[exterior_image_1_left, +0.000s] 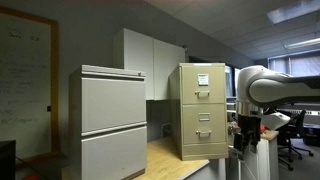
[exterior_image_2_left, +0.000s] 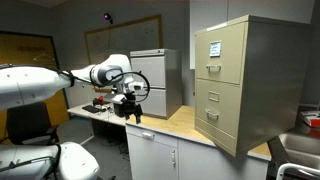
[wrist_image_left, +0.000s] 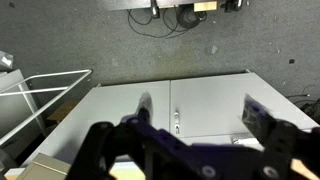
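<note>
My gripper (exterior_image_2_left: 133, 118) hangs from the arm beside the white base cabinet, in front of the counter's left part. In the wrist view its two dark fingers (wrist_image_left: 146, 106) stand well apart, and nothing shows between them but the white cabinet below. A tan filing cabinet (exterior_image_2_left: 222, 85) with two drawers sits tilted on the wooden counter (exterior_image_2_left: 181, 121). Further along the counter is a grey two-drawer cabinet (exterior_image_1_left: 109, 108). Both have their drawers closed. In exterior view 1 the gripper is small and dark at the right, past the tan cabinet.
White base cabinets (exterior_image_2_left: 187, 158) with door handles stand under the counter. A white wire rack (wrist_image_left: 42, 93) is on the left in the wrist view, with cables on the grey floor (wrist_image_left: 120, 50). White wall cabinets (exterior_image_1_left: 143, 58) hang behind. Some counter between the two filing cabinets is bare.
</note>
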